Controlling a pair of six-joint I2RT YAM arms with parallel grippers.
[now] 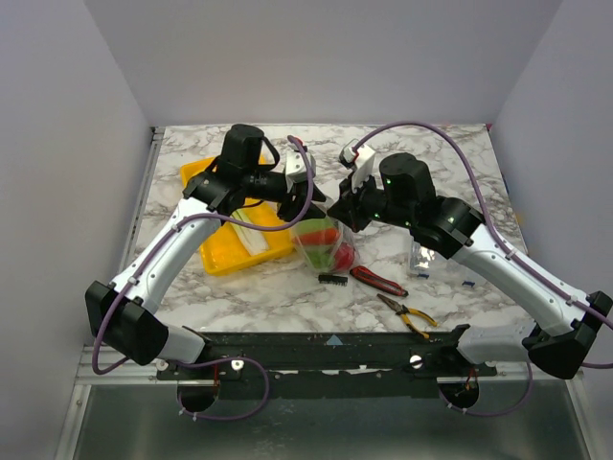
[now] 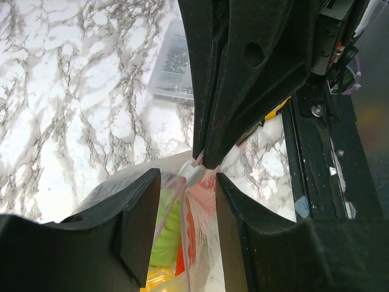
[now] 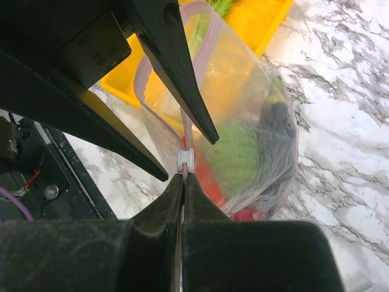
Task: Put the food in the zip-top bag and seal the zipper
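Note:
The clear zip top bag (image 1: 330,247) stands mid-table with red, green and yellow food inside. Its pink zipper track (image 3: 200,48) is parted on the far side of a white slider (image 3: 186,160). My left gripper has its fingers apart, one on each side of that slider, with a gap showing around it. Beside the slider, my right gripper is shut on the end of the bag's zipper edge, a thin strip entering between its fingertips. In the top view the arms partly hide the bag's mouth.
A yellow tray (image 1: 222,257) lies left of the bag under the left arm. A black clip (image 1: 332,279), a red-handled tool (image 1: 378,280) and yellow pliers (image 1: 407,313) lie in front. A clear box (image 1: 421,257) sits right. The back right is free.

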